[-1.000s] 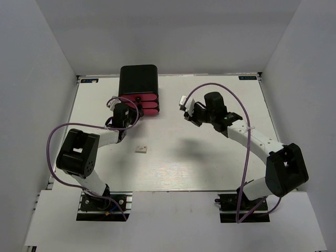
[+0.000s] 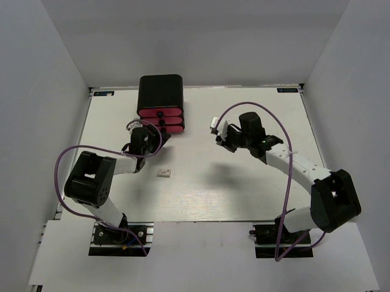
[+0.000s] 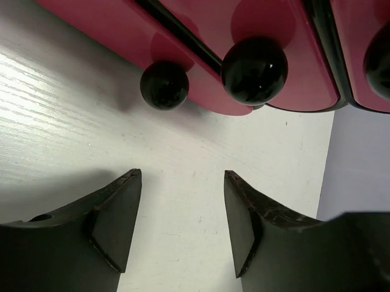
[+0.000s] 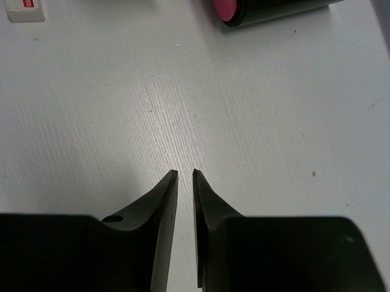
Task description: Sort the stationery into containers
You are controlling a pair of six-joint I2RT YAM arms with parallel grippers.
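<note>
A black box with pink drawers (image 2: pixel 161 91) stands at the back left; the left wrist view shows its pink fronts with round black knobs (image 3: pixel 254 70). My left gripper is open just in front of the knobs, nothing between its fingers. A small white eraser (image 2: pixel 164 173) lies on the table in front of the box, also at the top left of the right wrist view (image 4: pixel 24 9). My right gripper hangs over the middle right of the table, its fingertips almost closed with nothing visible between them.
The white table (image 2: pixel 219 194) is otherwise clear around both arms. Grey walls bound it at the sides and back.
My left gripper has drawn slightly back from the drawers toward the front. The right arm has shifted a little to the right and toward the front.
</note>
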